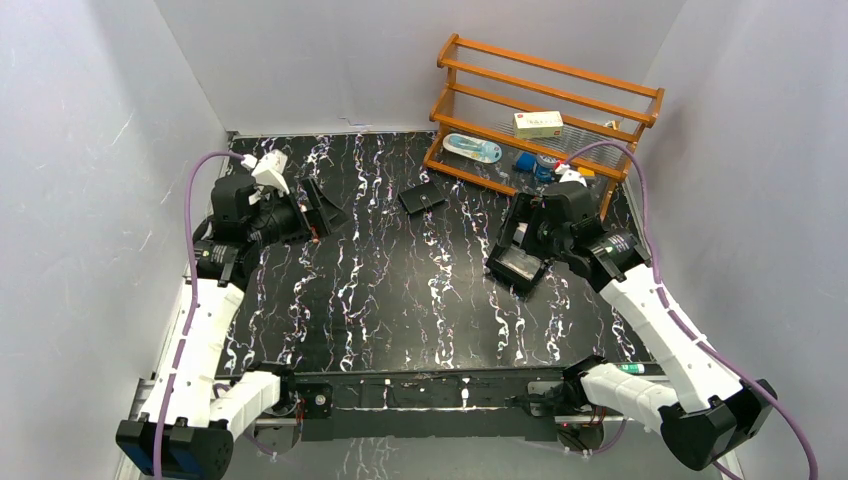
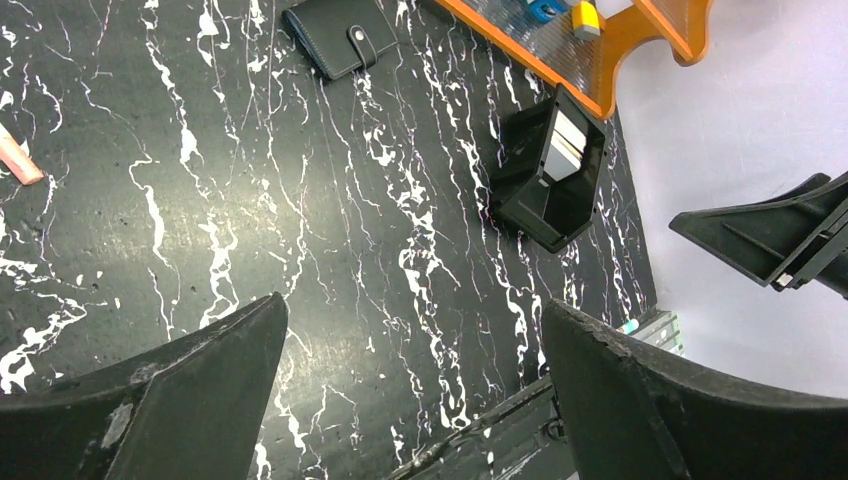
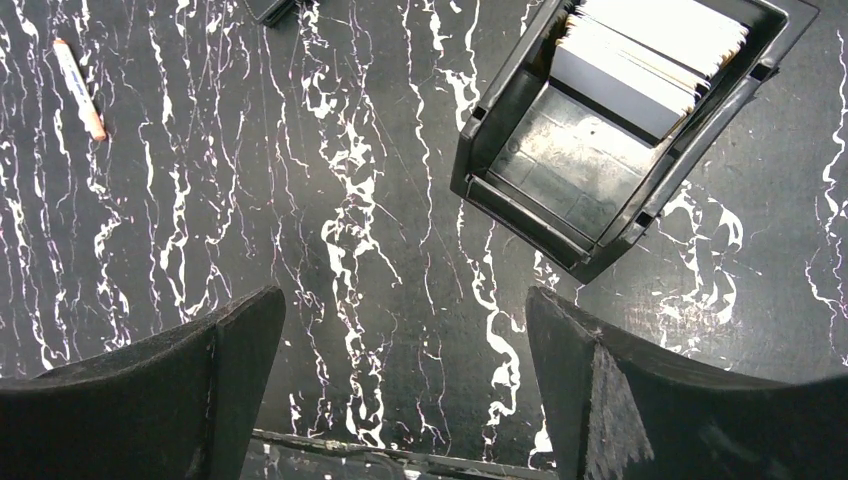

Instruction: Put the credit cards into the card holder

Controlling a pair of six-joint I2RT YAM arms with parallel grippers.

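Note:
A black card holder (image 1: pixel 421 198) (image 2: pixel 338 36) with a snap strap lies closed in the upper middle of the table. A black open box (image 1: pixel 517 268) (image 2: pixel 527 205) (image 3: pixel 487 139) stands to its right, with a stack of white-edged cards (image 2: pixel 565 145) (image 3: pixel 640 62) inside at one end. My left gripper (image 1: pixel 325 210) is raised over the left of the table, open and empty. My right gripper (image 1: pixel 527 218) hangs open above the black box, nothing between its fingers.
An orange wooden rack (image 1: pixel 547 62) with a small box, a pale pouch and blue items fills the back right. An orange marker (image 2: pixel 18 160) (image 3: pixel 80 92) lies on the left. The table's middle and front are clear.

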